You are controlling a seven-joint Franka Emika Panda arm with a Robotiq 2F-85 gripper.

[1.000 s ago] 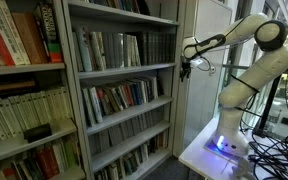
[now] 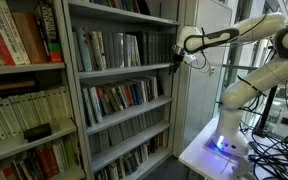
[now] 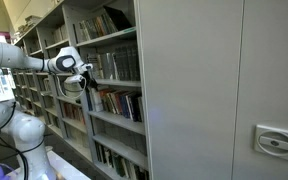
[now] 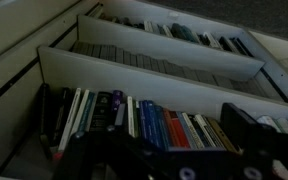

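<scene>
My gripper (image 2: pixel 173 69) is raised at the right end of a tall grey bookcase (image 2: pixel 80 100), level with one of its upper shelves. In the wrist view the dark gripper stands open at the bottom, its two fingers apart, and I see nothing held between them. Beyond it, a row of upright books (image 4: pixel 164 124) in mixed colours fills a shelf, partly covered by the gripper. From the other side, the gripper (image 3: pixel 88 82) shows in front of the shelves; its distance from the books is hard to judge.
Rows of uniform dark volumes (image 2: pixel 158 48) stand on a higher shelf. A white table (image 2: pixel 206 158) lies under the arm, with loose black cables (image 2: pixel 274 158) beside it. A large pale panel (image 3: pixel 194 90) borders the bookcase.
Over the last second the arm's elbow has swung to the right in exterior view 1, while the gripper has shifted slightly leftward, closer to the shelves. Since about a second ago it has moved only a little.
</scene>
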